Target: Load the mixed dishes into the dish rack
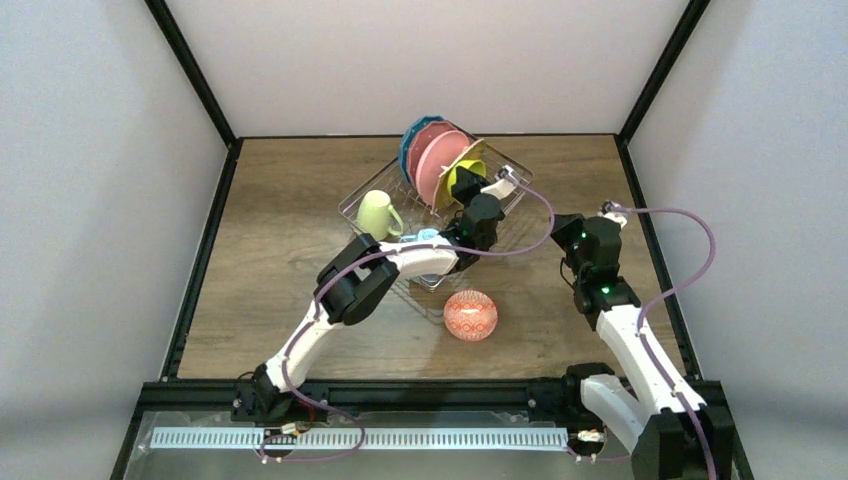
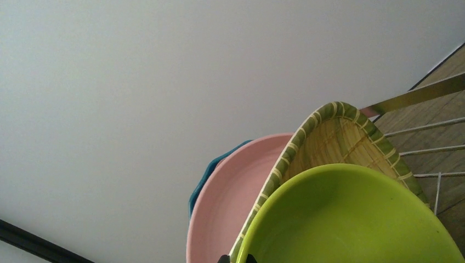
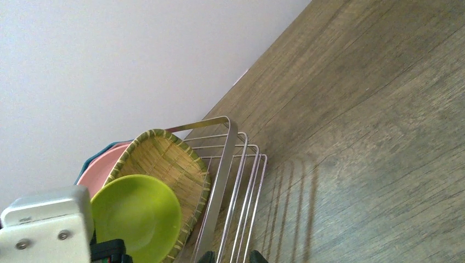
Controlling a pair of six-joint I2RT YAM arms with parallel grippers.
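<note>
In the left wrist view, the fingertips of my left gripper straddle the near rims of a green bowl [image 2: 351,213] and a woven plate [image 2: 332,145], which lean together. That gripper is shut, with the bowl's rim between its fingers. Both dishes stand tilted at the right side of the wire dish rack [image 1: 512,165], beside the pink plate [image 1: 440,160]. Right of the rack hovers my right gripper, its fingertips apart and nothing between them. A patterned orange bowl [image 1: 470,315] rests on the table in front of the rack.
Blue plate [image 1: 408,140] and another pink plate stand at the rack's back left; a pale green mug [image 1: 376,214] sits at its left. A light-blue dish [image 1: 428,234] is partly hidden under the left arm. Table right of the rack is bare.
</note>
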